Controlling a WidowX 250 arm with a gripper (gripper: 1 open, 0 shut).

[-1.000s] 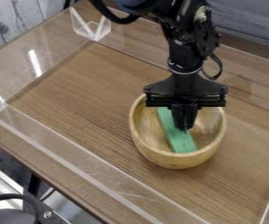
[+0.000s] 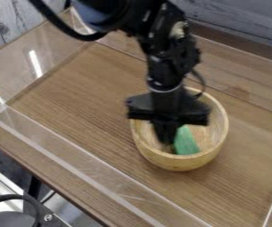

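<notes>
A light wooden bowl stands on the wooden table at centre right, with a green object inside it, partly hidden by the gripper. My black gripper, blurred, reaches down from above into the left part of the bowl, left of the visible green piece. Its fingertips are too blurred to show whether anything is between them.
The wooden table is clear left of the bowl and at the right. Clear plastic edging runs along its left side. Dark equipment sits at the lower left corner, and a pale wall is at the back.
The gripper has moved left and down into the bowl, now covering more of the green object's left and upper part. The bowl has stayed in about the same place.
</notes>
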